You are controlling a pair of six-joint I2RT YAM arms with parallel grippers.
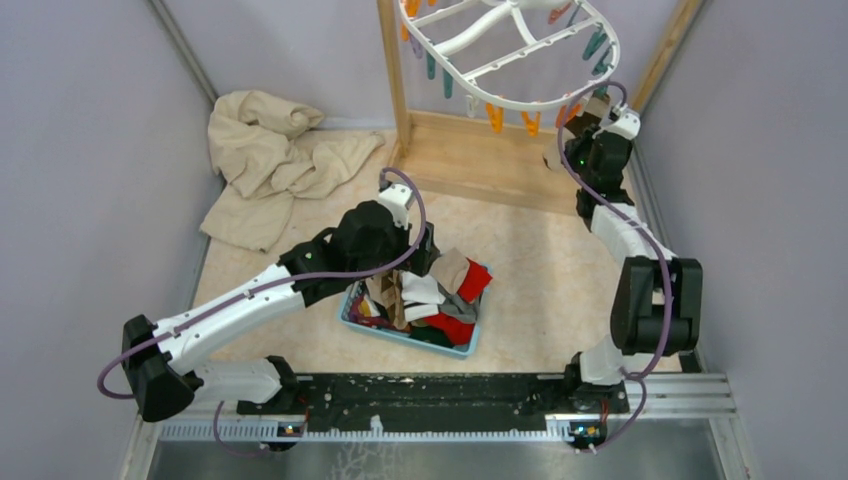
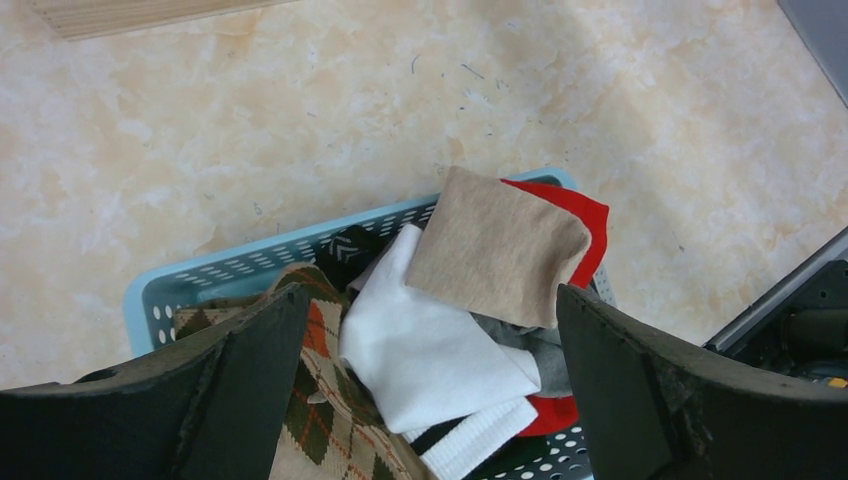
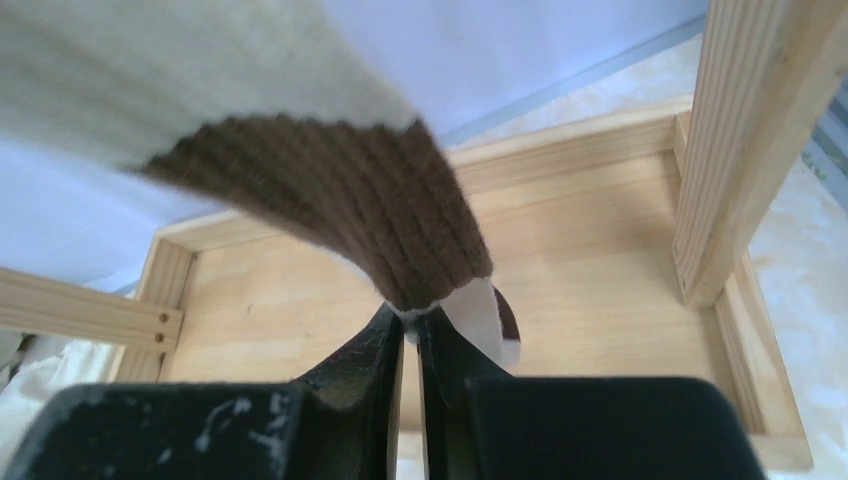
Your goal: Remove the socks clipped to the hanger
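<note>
A white sock with a brown ribbed cuff (image 3: 340,190) runs down to the fingertips of my right gripper, which is shut on it. White cloth shows just beyond the tips. From above, the brown part of this sock (image 1: 588,113) is beside the right edge of the white hanger (image 1: 540,104); whether a clip still holds it I cannot tell. My left gripper stands open and empty over the blue basket (image 2: 240,258). Inside lie a beige sock (image 2: 495,245), a white sock (image 2: 425,345), and red, grey and patterned ones.
Orange pegs (image 1: 494,116) and green pegs (image 1: 447,82) line the hanger. Its wooden frame (image 1: 480,160) stands below, with a post (image 3: 740,140) close to my right gripper. Beige cloth (image 1: 270,160) lies at left. Floor right of the basket is clear.
</note>
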